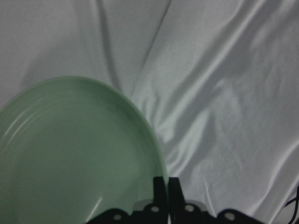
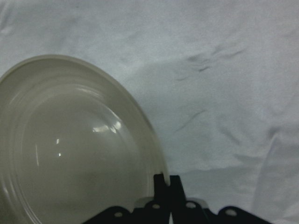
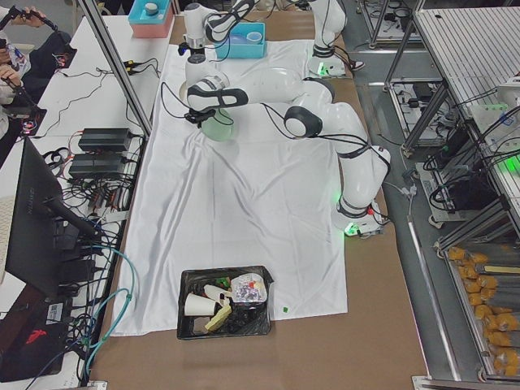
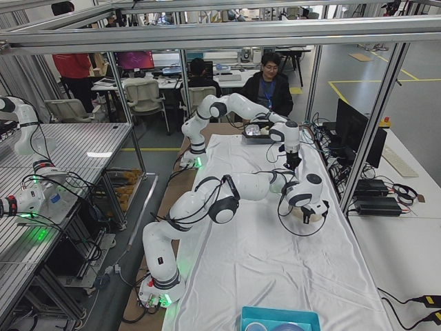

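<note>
A pale green plate (image 1: 74, 154) fills the lower left of the left wrist view, with my left gripper shut on its right rim. The same plate (image 3: 218, 128) shows beneath the arm in the camera left view. In the right wrist view a beige plate (image 2: 70, 135) has its right rim between the fingers of my right gripper, which is shut on it. In the camera right view the beige plate is mostly hidden under the nearer arm.
A black bin (image 3: 223, 329) of mixed items stands at one end of the white cloth (image 3: 227, 219), a blue tub (image 4: 279, 316) at the other. The cloth between the bin and the arms is clear. Monitors and cables line one side.
</note>
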